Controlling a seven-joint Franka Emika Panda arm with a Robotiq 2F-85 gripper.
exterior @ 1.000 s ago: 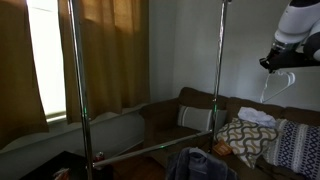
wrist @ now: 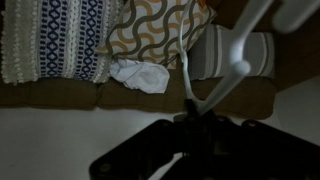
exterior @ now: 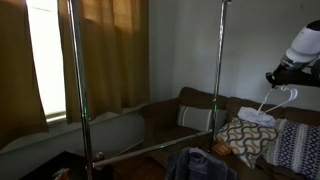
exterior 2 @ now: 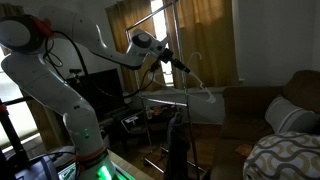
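Note:
A white clothes hanger (exterior: pixel 286 93) is held at the right of exterior view 1, in front of the wall above the couch. My gripper (exterior: pixel 272 79) is shut on it. Exterior view 2 has the hanger (exterior 2: pixel 194 74) at the tip of the gripper (exterior 2: pixel 183 69), off the floor. Up close in the wrist view, the pale hanger (wrist: pixel 238 72) runs from the dark gripper to the upper right; the exact grip is too dark to make out.
A metal clothes rack (exterior: pixel 219 62) stands in the foreground, with a dark garment (exterior: pixel 198 163) low at its base. Behind is a brown couch (exterior: pixel 160 118) with patterned pillows (exterior: pixel 246 138) and a white cloth (wrist: pixel 140 75). Curtains (exterior: pixel 115 55) hang by the window.
Over the last second the arm and hanger have shifted: the gripper came down slightly and the hanger has turned and lowered a little.

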